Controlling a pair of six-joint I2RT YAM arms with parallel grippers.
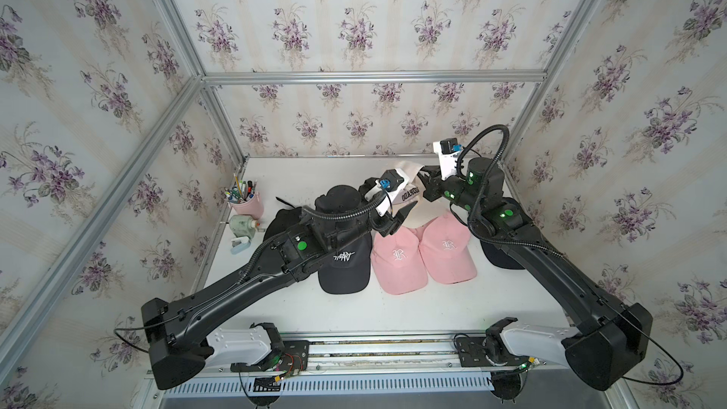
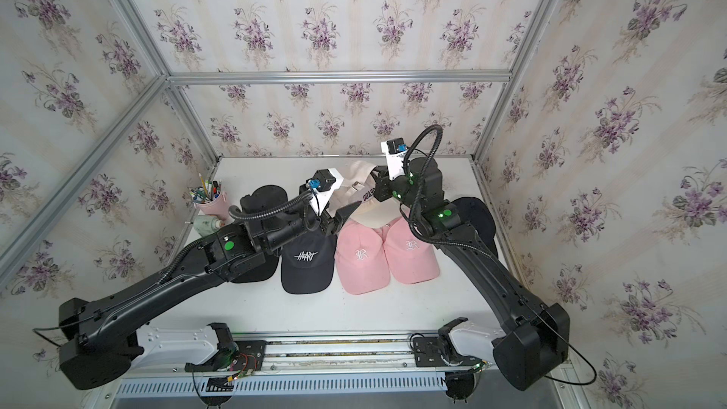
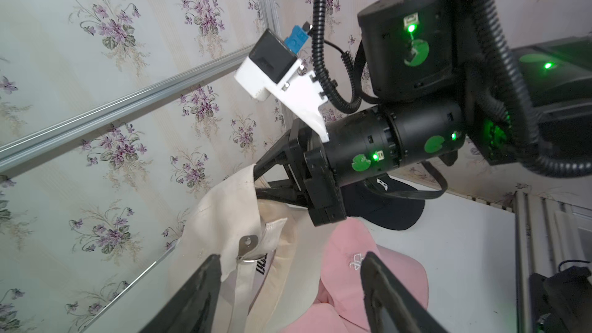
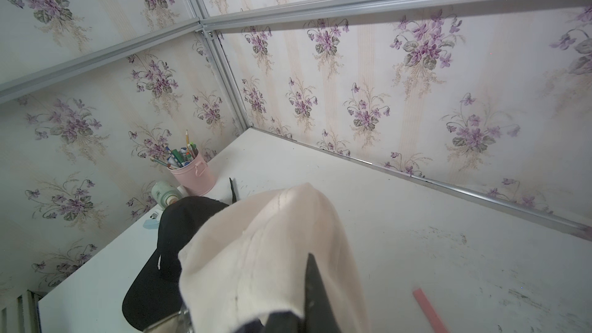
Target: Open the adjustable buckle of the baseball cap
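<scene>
A cream baseball cap [image 3: 212, 228] is held up and tilted above the table, lettering on its front. My right gripper [image 1: 424, 178] is shut on the cap's fabric edge near the back opening; the cloth [image 4: 265, 246] drapes around its fingers [image 4: 317, 296]. On the strap, a metal buckle [image 3: 248, 244] faces the left wrist camera, with a strap end hanging beside it. My left gripper is open, its fingers [image 3: 200, 293] apart and nothing gripped. The buckle appears beyond them, within the gap as seen from that wrist.
Two pink caps [image 1: 399, 259] and dark caps [image 1: 344, 265] lie around the cream one. A pink pen cup [image 4: 194, 175] stands at the back left. The table's back right [image 4: 400, 222] is largely bare, apart from a pink strip [image 4: 430, 310].
</scene>
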